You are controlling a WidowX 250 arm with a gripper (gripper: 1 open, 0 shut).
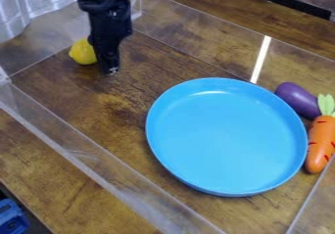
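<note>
The black gripper (110, 64) reaches down from the top to the wooden floor of the clear-walled tray, at the upper left. Just left of its fingers sits a small yellow object (81, 52), partly behind the gripper. The gripper looks shut, with nothing visible between its fingertips; whether it touches the yellow object is unclear. A large blue plate (226, 135) lies in the middle right.
A purple eggplant (297, 100) and an orange carrot (320, 140) lie at the right beside the plate. Clear tray walls (53, 120) border the area. The wooden floor between gripper and plate is bare.
</note>
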